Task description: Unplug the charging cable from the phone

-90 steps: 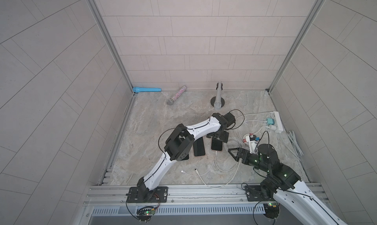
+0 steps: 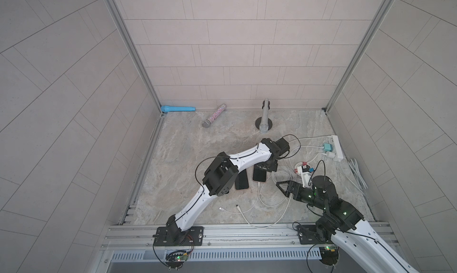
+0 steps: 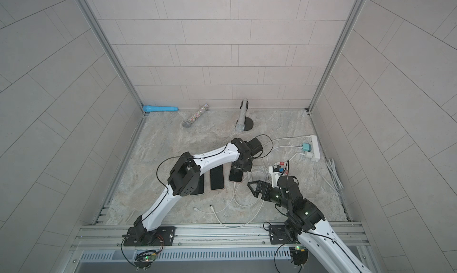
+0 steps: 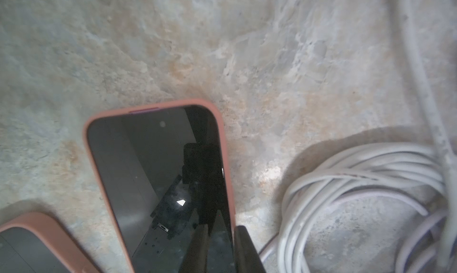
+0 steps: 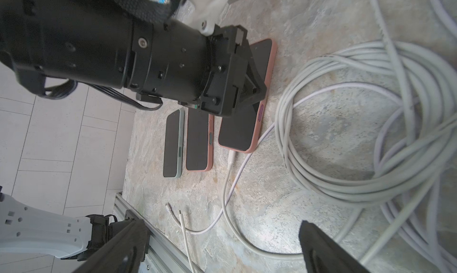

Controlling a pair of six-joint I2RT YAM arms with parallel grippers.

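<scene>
A black-screened phone in a pink case [image 4: 157, 168] lies on the stone top. A white cable plug [image 5: 231, 157] sits at its lower end. The cable [image 5: 226, 182] runs from there across the surface. My left gripper is over the phone's right side, fingers close together with the case's edge showing between them; it has no hold on the phone. My right gripper is open above the cables to the right, nothing between its wide-set fingers.
Two other phones lie to the left, one pink-cased [image 5: 199, 144] and one pale-cased [image 5: 172, 144]. A coiled white cable [image 5: 304, 168] is close on the right. Loose cable ends lie toward the front. A power strip [image 2: 336, 148] stands far right.
My left gripper's fingers have closed from a wider spread. The gripper missed its hold on the pink-cased phone: the fingers came together at its right edge, not around both sides. The phone has shifted slightly left, its cable end with it. The right arm has barely moved.
</scene>
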